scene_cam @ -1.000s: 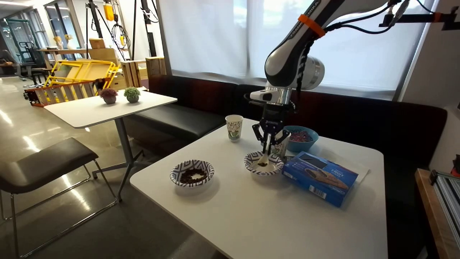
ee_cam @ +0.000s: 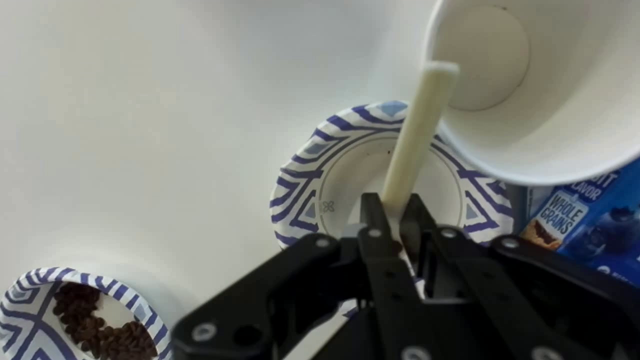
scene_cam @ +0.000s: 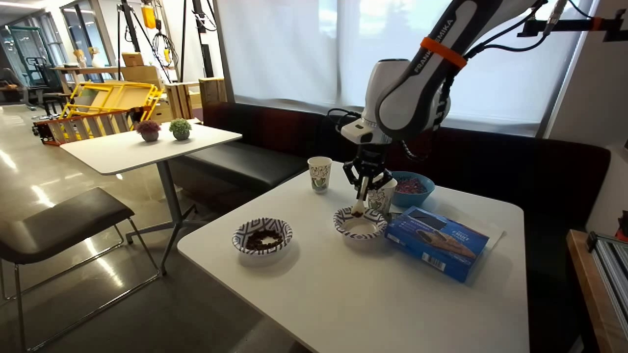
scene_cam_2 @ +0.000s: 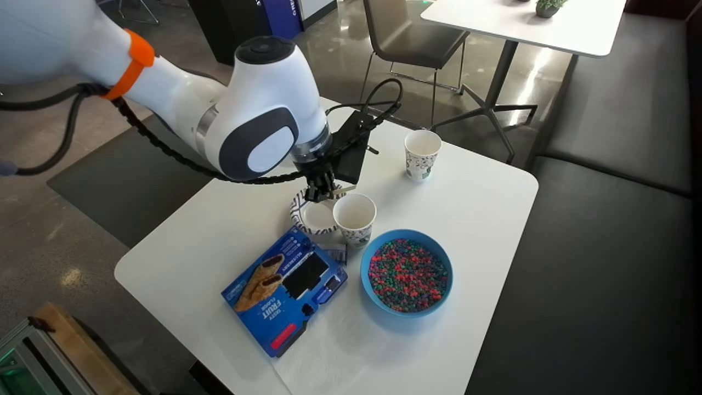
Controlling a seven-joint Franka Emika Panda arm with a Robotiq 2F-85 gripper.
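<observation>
My gripper is shut on the handle of a pale spoon (ee_cam: 415, 135). In exterior view 1 the spoon's bowl end (scene_cam: 357, 209) points down over the patterned paper bowl (scene_cam: 360, 233) and carries something dark brown. That paper bowl looks nearly empty in the wrist view, with a few tiny dark specks on its white bottom. A second patterned bowl (scene_cam: 262, 226) stands apart at the left and holds dark brown chips (ee_cam: 84, 318). My fingers hide the spoon's lower end in the wrist view.
A paper cup (scene_cam_2: 355, 217) stands close beside the near-empty bowl, with a blue fruit bar box (scene_cam_2: 276, 289) by it. A blue bowl of colourful bits (scene_cam_2: 406, 272) and another cup (scene_cam_2: 422, 154) are further off. The table's front (scene_cam: 353, 294) is clear.
The gripper and spoon have risen slightly and shifted a little left over the same bowl. The arm's tilt has changed, and the spoon's dark load still shows. The bowls have stayed put.
</observation>
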